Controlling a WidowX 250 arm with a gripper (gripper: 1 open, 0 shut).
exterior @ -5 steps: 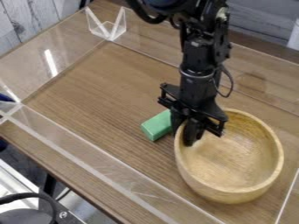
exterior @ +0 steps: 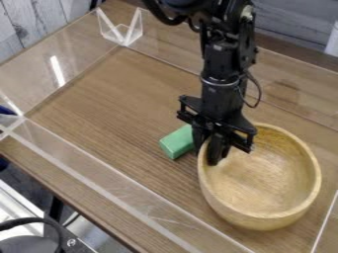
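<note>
A wide beige bowl (exterior: 264, 188) sits at the lower right of the wooden table, with my black gripper (exterior: 215, 138) reaching down from the top to its upper-left rim. The gripper looks shut on that rim, though its dark fingertips make the exact contact hard to see. A green block (exterior: 179, 140) lies just left of the bowl, beside the gripper.
The wooden table (exterior: 93, 89) is largely clear on the left. A white angular outline (exterior: 122, 28) is at the back left. Dark cables and a metal part (exterior: 34, 237) are at the lower left, beyond the table's edge.
The green block appears in the same place as before, and the arm's upper part has shifted a little. The bowl and fingertips are almost unchanged.
</note>
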